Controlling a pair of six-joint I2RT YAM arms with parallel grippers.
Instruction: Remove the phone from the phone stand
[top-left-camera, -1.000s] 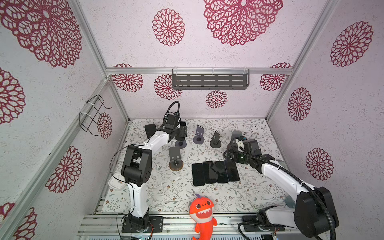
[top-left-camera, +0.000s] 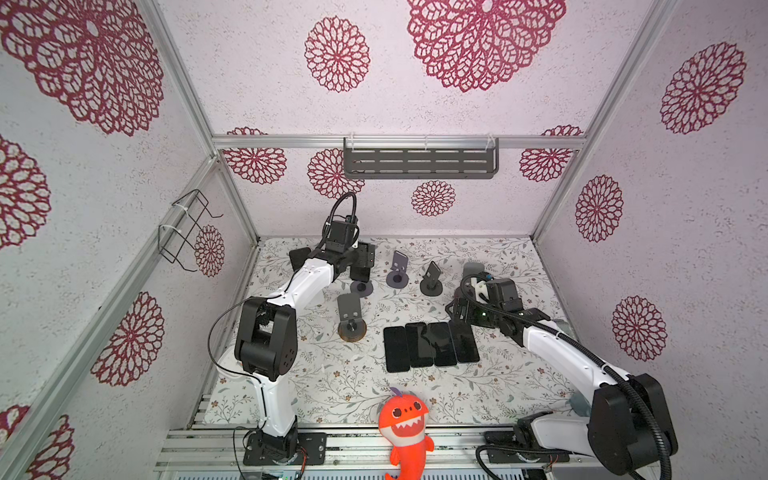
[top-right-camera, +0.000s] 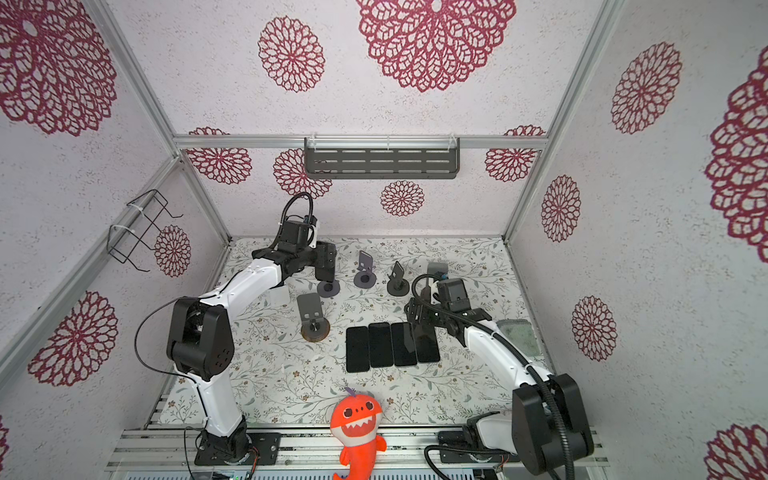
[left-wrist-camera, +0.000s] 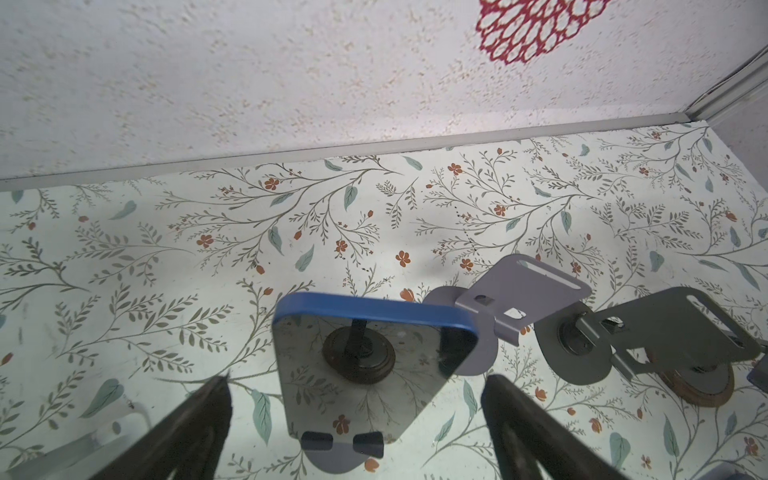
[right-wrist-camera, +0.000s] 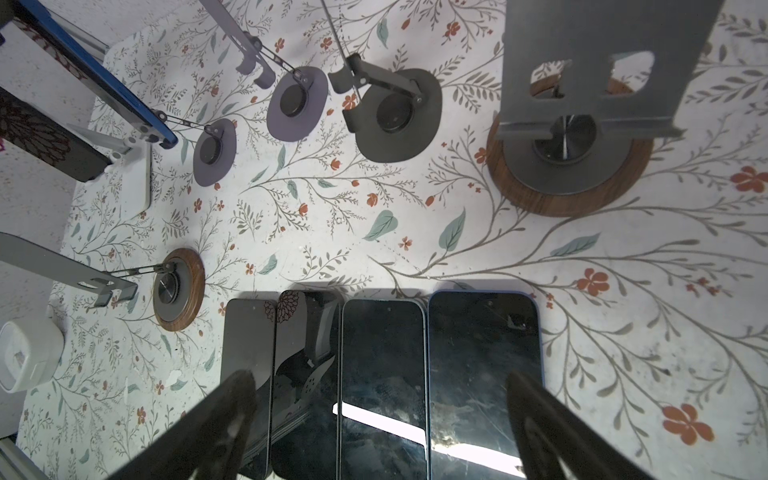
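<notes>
The phone with a blue edge (left-wrist-camera: 374, 309) leans on a stand whose purple-grey base (left-wrist-camera: 336, 462) shows below it; its glossy screen reflects the patterned table. My left gripper is open, one blurred finger (left-wrist-camera: 192, 428) on each side of the phone and apart from it in the left wrist view. In the right wrist view the same phone (right-wrist-camera: 89, 73) appears edge-on at the upper left, resting against its stand. My right gripper is open with empty fingers, above a row of dark phones (right-wrist-camera: 384, 352) lying flat.
Empty stands (top-left-camera: 398, 269) line the back right of the phone, and a wooden-based stand (top-left-camera: 351, 320) stands in front. Another phone (right-wrist-camera: 48, 136) rests on a white stand at the left. The front left of the table has a white box on it.
My left gripper has risen slightly and shifted a little left at the phone, with the elbow leaning left. The right arm and the phones on the table have not moved.
</notes>
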